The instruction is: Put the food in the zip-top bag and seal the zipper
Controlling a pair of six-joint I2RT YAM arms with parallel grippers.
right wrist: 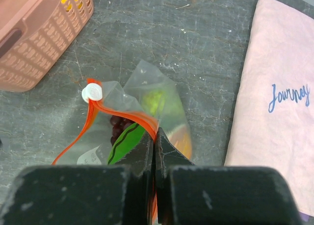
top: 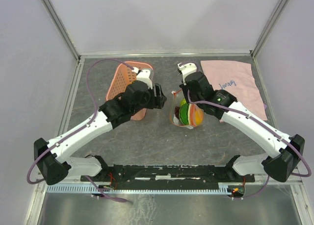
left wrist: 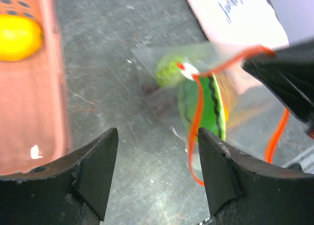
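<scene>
The clear zip bag (top: 177, 118) with orange zipper holds green, yellow and dark red food (right wrist: 126, 146). My right gripper is shut on the bag's orange zipper edge, near its upper part. My left gripper is open, just left of the bag, with the loose zipper end hanging in front of it; a round white slider (right wrist: 91, 92) sits on the zipper.
A pink basket (top: 117, 86) with a yellow item (left wrist: 15, 36) stands back left, partly under the left arm. A pink "Journey" cloth (top: 233, 87) lies at right. Bare grey table shows in front of the bag.
</scene>
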